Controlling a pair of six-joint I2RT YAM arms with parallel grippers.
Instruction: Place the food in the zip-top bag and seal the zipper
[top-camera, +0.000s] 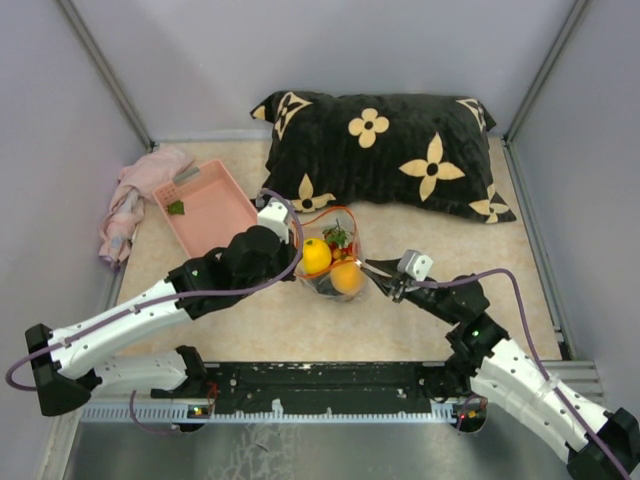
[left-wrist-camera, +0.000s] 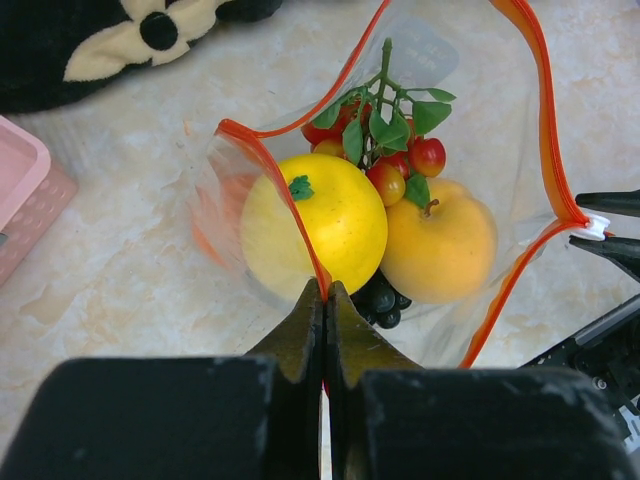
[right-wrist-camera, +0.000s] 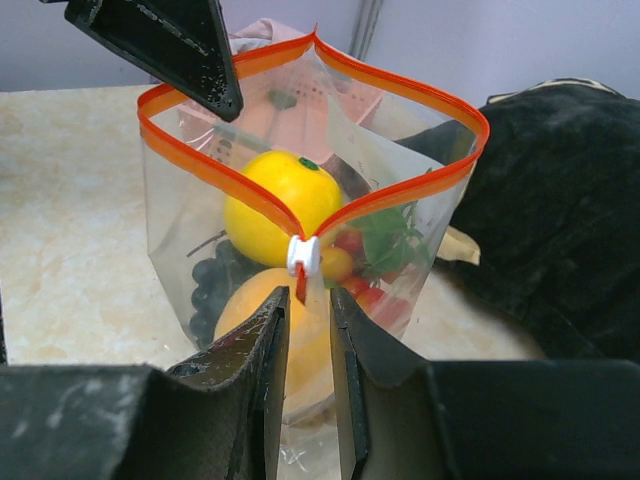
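The zip top bag (top-camera: 330, 290) stands open on the table, holding a yellow fruit (left-wrist-camera: 330, 230), an orange fruit (left-wrist-camera: 440, 255), cherry tomatoes (left-wrist-camera: 426, 155) and dark grapes (right-wrist-camera: 210, 290). In the left wrist view my left gripper is shut on the bag's near rim at the orange zipper. My right gripper is part open at the bag's right corner, its fingertips around the white slider (right-wrist-camera: 303, 255) and red tab, or just short of them.
A pink basket (top-camera: 205, 200) with a green leaf sits back left, beside a pink cloth (top-camera: 135, 190). A large black patterned pillow (top-camera: 390, 150) fills the back. Front right of the table is clear.
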